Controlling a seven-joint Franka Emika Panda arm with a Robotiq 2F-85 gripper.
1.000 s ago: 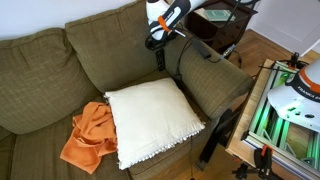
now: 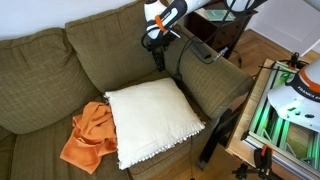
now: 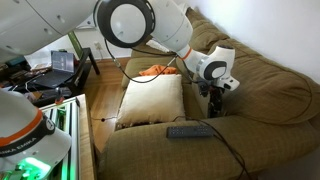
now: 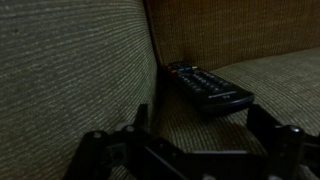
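A dark remote control [image 4: 207, 88] with rows of small buttons lies on the sofa's ribbed fabric in the wrist view, its near end toward me. My gripper is open, one finger on each side of the remote's near end, with a gap to both. In exterior view 2 the gripper [image 3: 214, 106] reaches down against the sofa by the backrest; the remote under it cannot be made out there. From exterior view 1 the gripper [image 2: 160, 60] appears low at the backrest, beyond the white cushion [image 2: 152, 118].
An orange cloth [image 2: 91, 137] lies left of the cushion. On the sofa arm rests a dark flat device [image 3: 191, 131], with a cable [image 3: 228, 146] running near it. The backrest [image 4: 75, 80] rises close on the wrist view's left. Bare seat [image 2: 40, 100] shows at the left.
In exterior view 1 the arm's wrist has shifted slightly left, while the fingertips stay in nearly the same place. Cushion and cloth have not moved.
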